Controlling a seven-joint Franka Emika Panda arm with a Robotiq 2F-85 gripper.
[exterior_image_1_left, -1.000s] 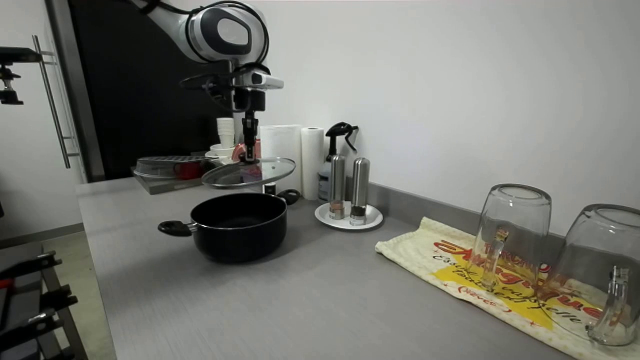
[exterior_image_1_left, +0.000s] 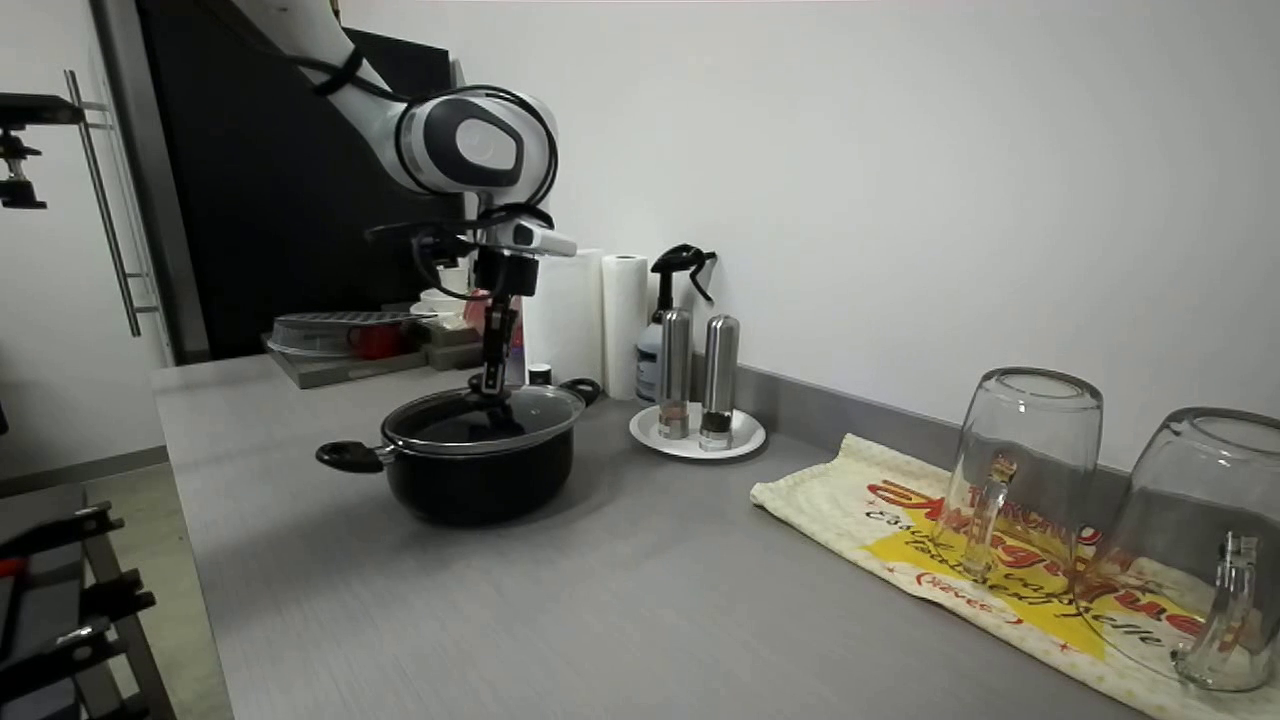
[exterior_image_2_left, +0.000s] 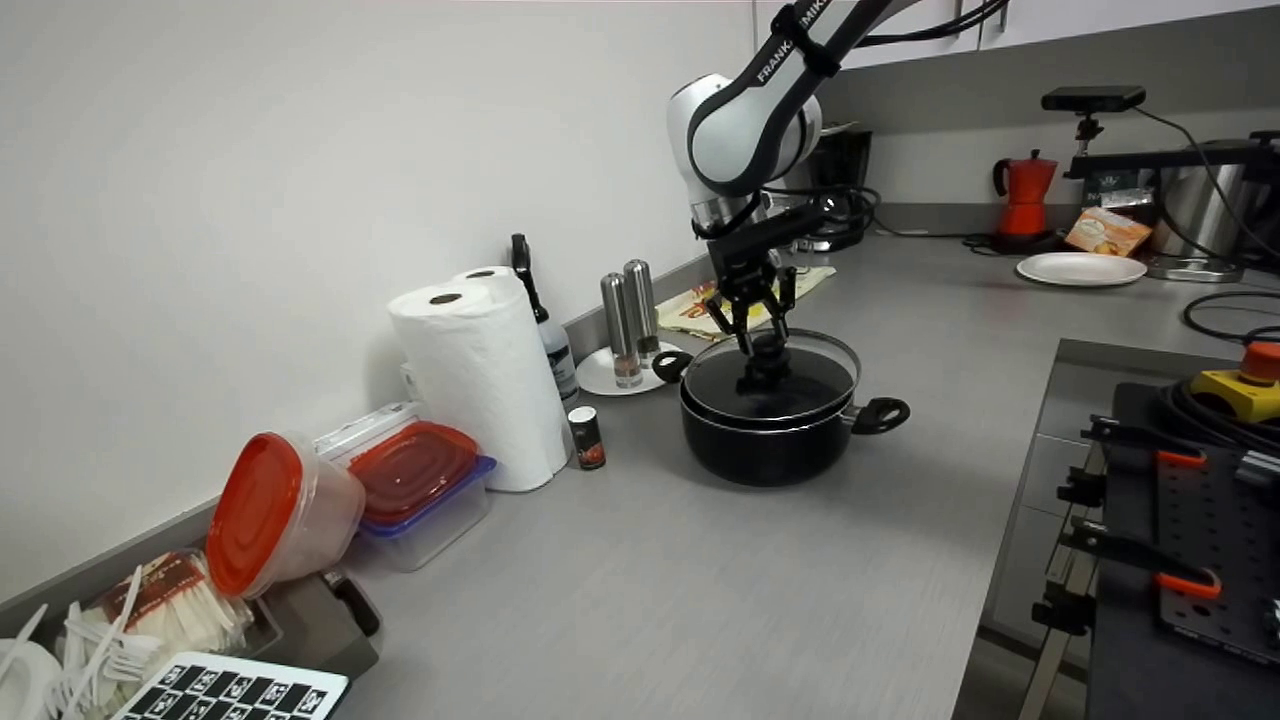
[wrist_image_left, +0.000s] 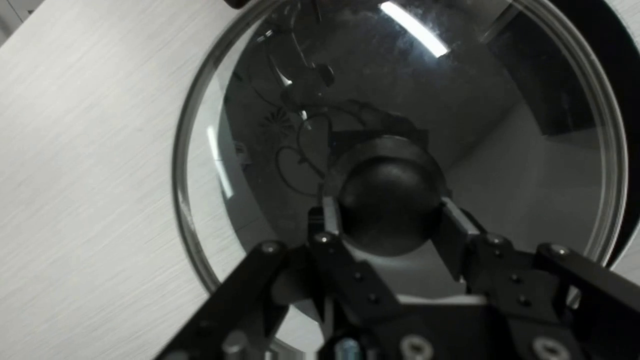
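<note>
The black pot (exterior_image_1_left: 480, 486) stands on the grey counter, one handle to each side. Over its opening is a glass lid (exterior_image_2_left: 822, 355) with a metal rim, at or just above the pot's edge; contact all round cannot be made out. From the wrist view, the lid (wrist_image_left: 510, 120) looks off-centre, with a dark strip of pot (wrist_image_left: 621, 66) showing past its rim on the right. My gripper is shut on the round black knob (wrist_image_left: 387, 198), one finger on each side. In exterior view 1 the gripper (exterior_image_1_left: 493, 386) points down at the lid's middle.
Beside the pot are a plate (exterior_image_1_left: 746, 442) with two metal mills, paper towel rolls (exterior_image_2_left: 480, 384) and a small jar (exterior_image_2_left: 587, 438). Glass mugs (exterior_image_1_left: 1026, 468) stand on a cloth (exterior_image_1_left: 828, 490) farther along the wall. The counter in front of the pot is clear.
The arm has come down with the lid in its grip. A second ago the lid hung tilted above the open pot; now it covers the opening. The pot has not moved.
</note>
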